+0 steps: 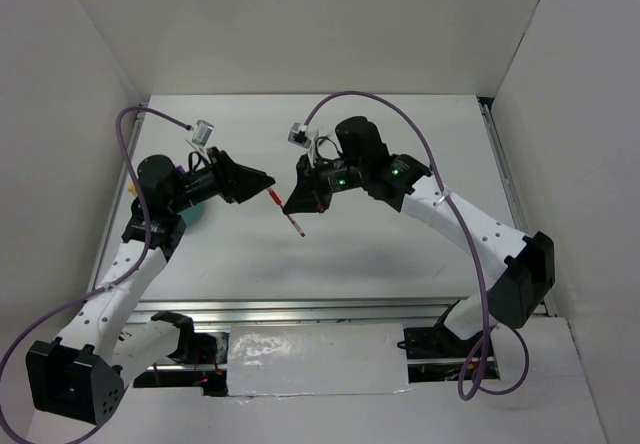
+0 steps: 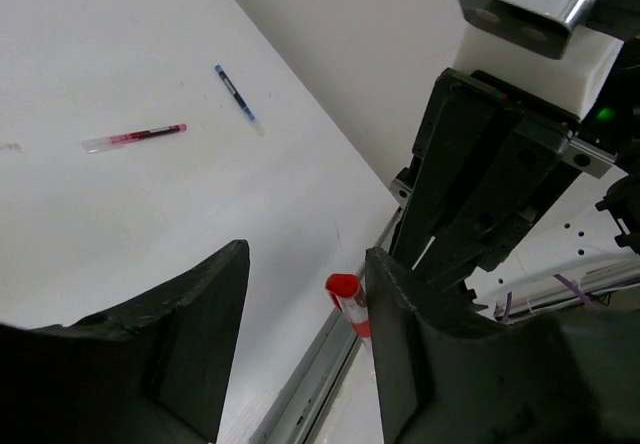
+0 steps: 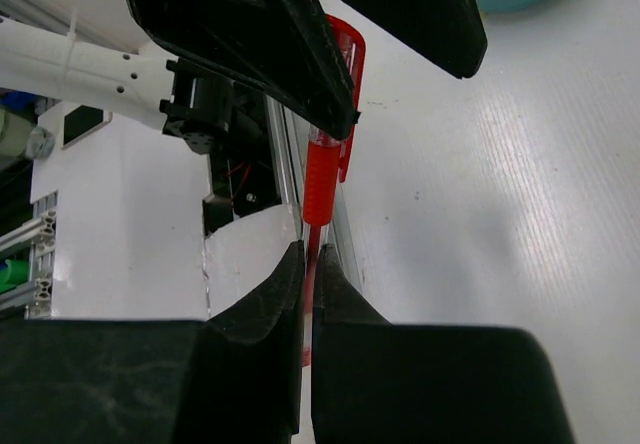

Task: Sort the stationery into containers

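Note:
A red pen hangs raised at mid-table, with my right gripper shut on its middle; in the right wrist view it stands upright between the fingertips. My left gripper is at the pen's upper end, its fingers partly open on either side of it, with a gap showing in the left wrist view. A second red pen and a blue pen lie on the table in the left wrist view. A teal container sits at the far left, mostly hidden by the left arm.
The white table is mostly clear around the two grippers. Metal rails run along its front edge. Walls stand at the back and both sides.

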